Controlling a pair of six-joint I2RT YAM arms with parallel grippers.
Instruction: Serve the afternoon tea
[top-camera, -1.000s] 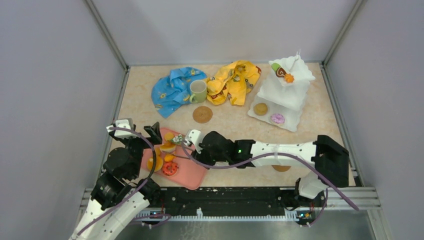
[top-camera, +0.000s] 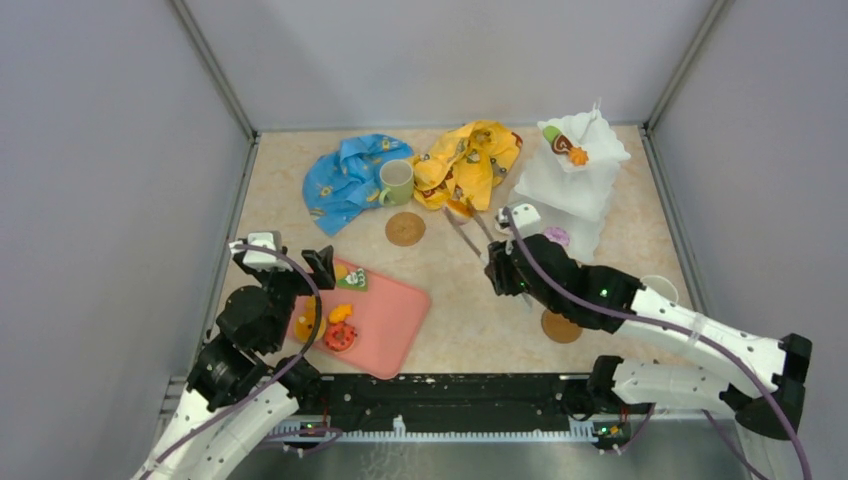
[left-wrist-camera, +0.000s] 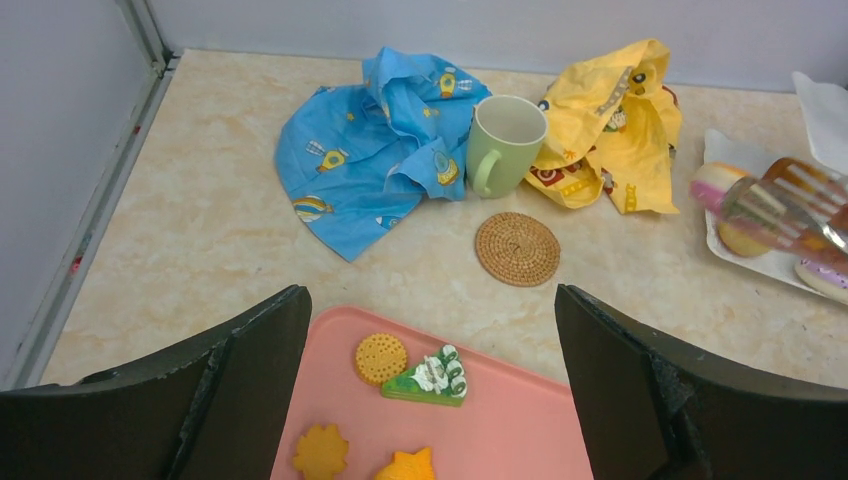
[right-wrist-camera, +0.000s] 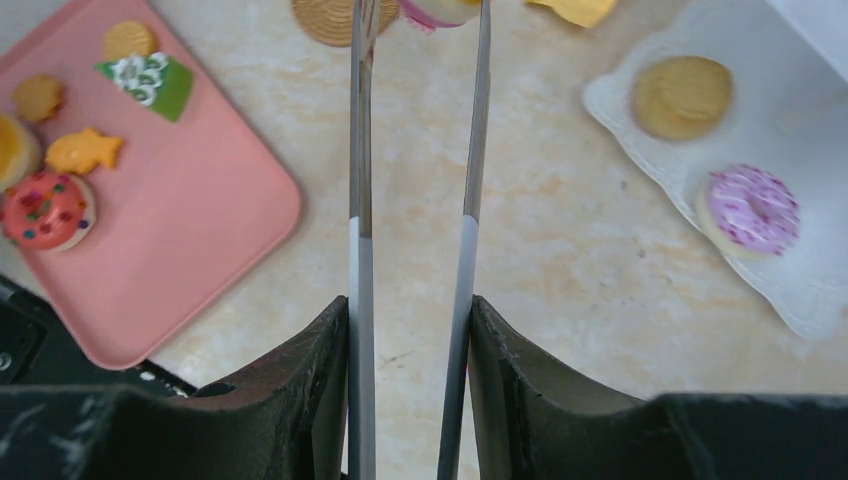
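My right gripper is shut on a pair of metal tongs (right-wrist-camera: 465, 240). Between the tong tips, at the top of the right wrist view, hangs a pink-and-yellow pastry, mostly cut off in that view. In the top view the tong ends hover near the yellow cloth's lower edge. My left gripper stands open and empty over the pink tray (right-wrist-camera: 215, 250). On that tray lie a red doughnut (right-wrist-camera: 48, 210), a yellow bun (right-wrist-camera: 12, 152), a green-and-white cake slice (right-wrist-camera: 152, 84) and small biscuits.
A tiered white stand (top-camera: 560, 190) at right carries a pale bun (right-wrist-camera: 684, 97) and a purple doughnut (right-wrist-camera: 750, 208). The green mug (top-camera: 397, 180) stands between the blue cloth (top-camera: 350, 175) and yellow cloth (top-camera: 475, 155). A woven coaster (top-camera: 405, 229) lies below.
My right arm has swung right and toward the back, carrying the tongs and pastry from the pink tray toward the white stand. My left gripper has shifted slightly.
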